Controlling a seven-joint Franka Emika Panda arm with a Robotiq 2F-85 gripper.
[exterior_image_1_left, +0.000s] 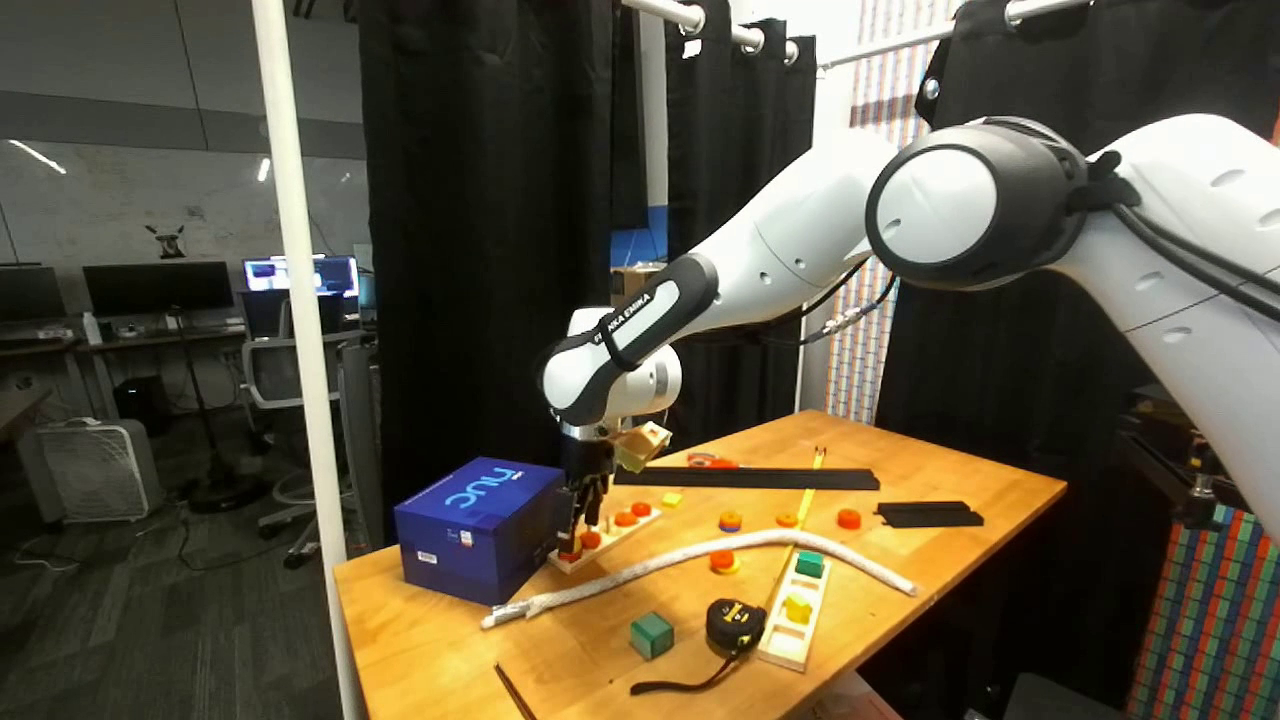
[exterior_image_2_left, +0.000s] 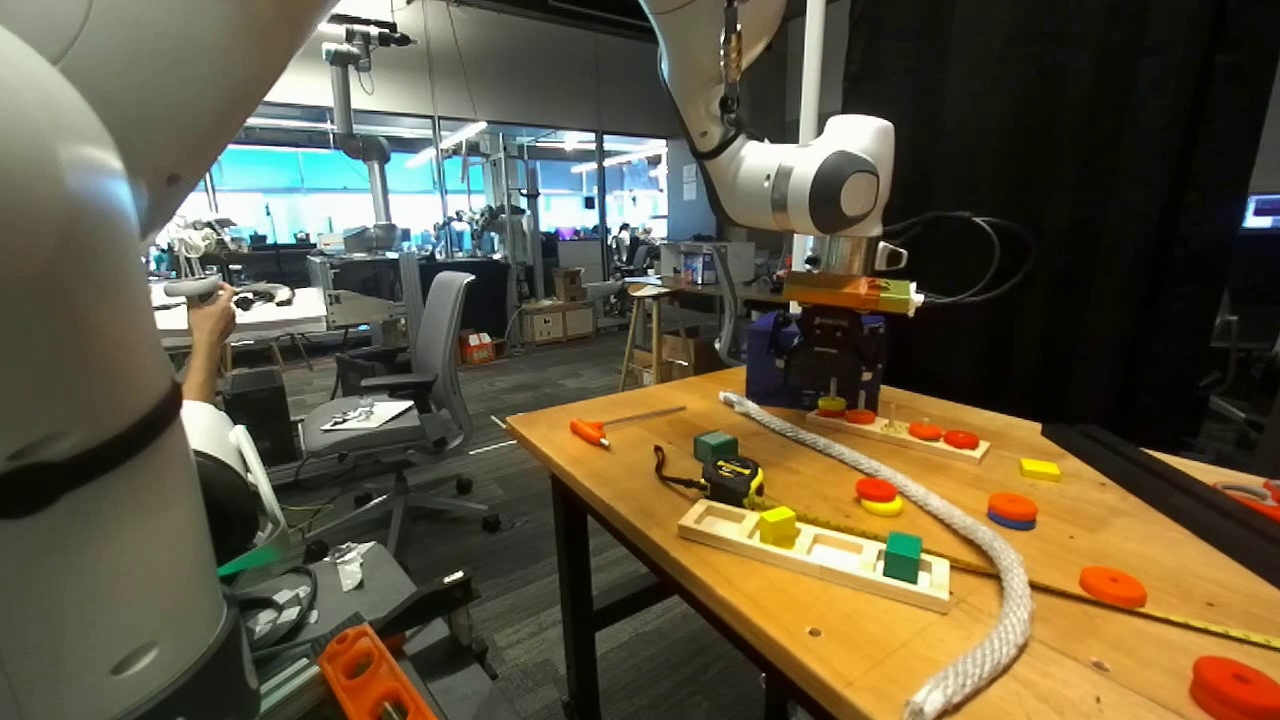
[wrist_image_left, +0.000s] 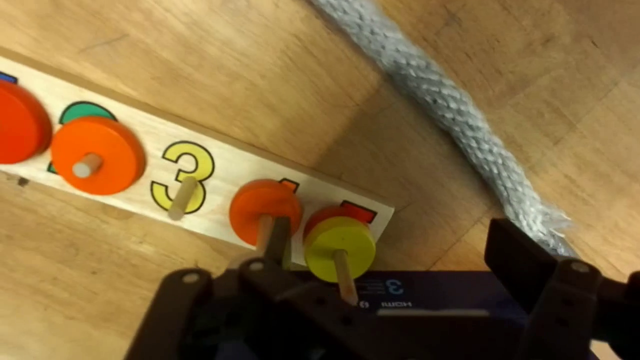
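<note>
In the wrist view a wooden number board (wrist_image_left: 132, 123) carries upright pegs. Its end peg holds a yellow disc (wrist_image_left: 354, 237) above a red one. Beside that sits an orange disc (wrist_image_left: 255, 207), partly hidden by a finger. The peg at the yellow 3 (wrist_image_left: 207, 162) is bare; another orange disc (wrist_image_left: 117, 162) and a red disc (wrist_image_left: 18, 126) follow to the left. My gripper is open over the board's end, one finger (wrist_image_left: 277, 240) near the orange disc's peg and the other past the board's end. Nothing appears held.
A blue box (exterior_image_1_left: 480, 528) stands close behind the gripper. White rope (exterior_image_1_left: 708, 550) curves across the table. Nearer are a green block (exterior_image_1_left: 651, 635), a tape measure (exterior_image_1_left: 734, 624) and a shape tray (exterior_image_1_left: 786, 644). Loose discs (exterior_image_1_left: 849, 518) lie to the right.
</note>
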